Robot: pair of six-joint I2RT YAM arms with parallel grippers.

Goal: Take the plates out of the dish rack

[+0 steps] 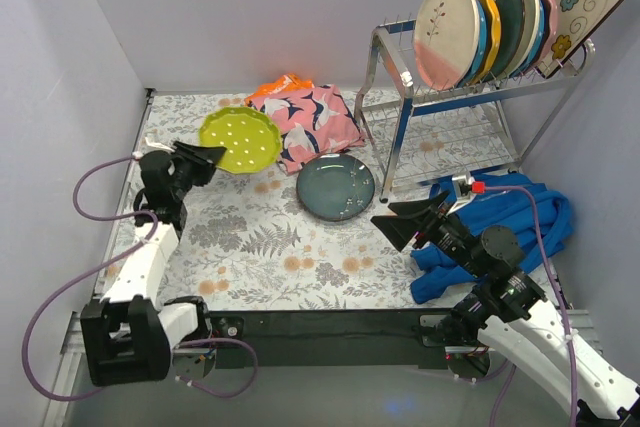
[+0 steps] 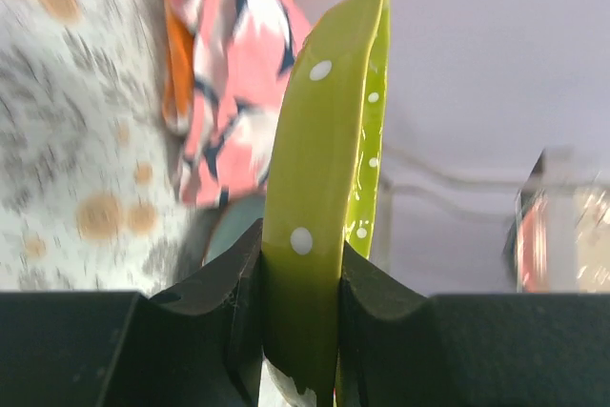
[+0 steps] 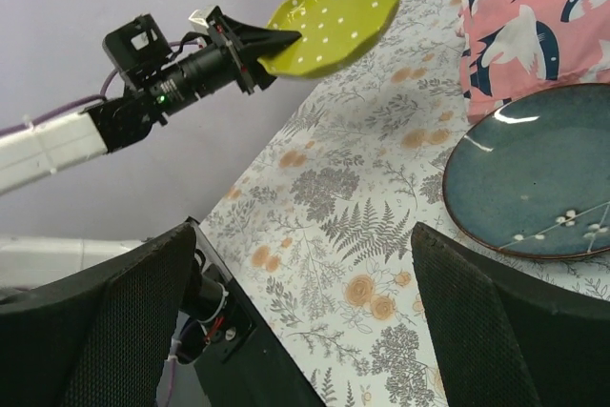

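A yellow-green plate with white dots is held up over the table's left back part, its rim pinched by my left gripper. In the left wrist view the plate rises edge-on between the shut fingers. A dark green plate lies flat on the table near its middle. Right of it, my right gripper stands open and empty, its two fingers wide apart. More plates, including a cream and pink one, stand upright in the dish rack at back right.
A pink patterned cloth with an orange one lies at the back, close to the held plate. A blue cloth is heaped under the right arm. The left and front of the floral tabletop are clear.
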